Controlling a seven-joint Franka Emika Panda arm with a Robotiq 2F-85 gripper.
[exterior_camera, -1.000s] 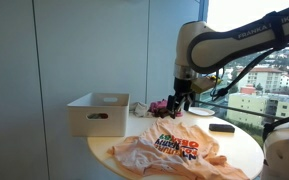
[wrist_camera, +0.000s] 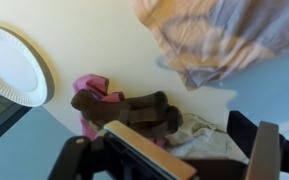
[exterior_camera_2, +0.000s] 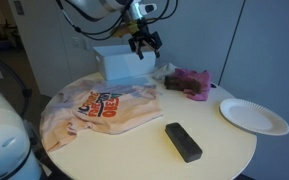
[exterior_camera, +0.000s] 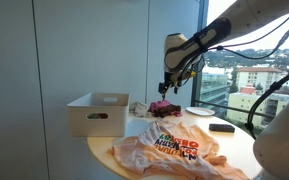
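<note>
My gripper (exterior_camera_2: 144,48) is open and empty, up in the air above the far side of the table. In the wrist view its fingers (wrist_camera: 149,152) stand wide apart at the bottom edge. A dark brown item (wrist_camera: 134,112) lies below, partly hidden by one finger, with a pink cloth (wrist_camera: 88,86) against it. Beside them is a crumpled cream cloth (wrist_camera: 206,138). A peach shirt (exterior_camera: 149,155) with colourful lettering lies spread over the front of the table. Behind it stands a white bin (exterior_camera: 97,118); through its handle hole, something green and red can be seen inside.
A white plate (exterior_camera_2: 254,116) lies near the table's edge. A black block (exterior_camera_2: 183,142) rests on bare white table (exterior_camera_2: 134,158), which is clear around it. Close behind the table is a grey wall (exterior_camera: 94,50), with a window at the right.
The arm has swung left in exterior view 1, carrying the open gripper a little higher, toward the bin's side. The shirt, bin and other objects have stayed put.
</note>
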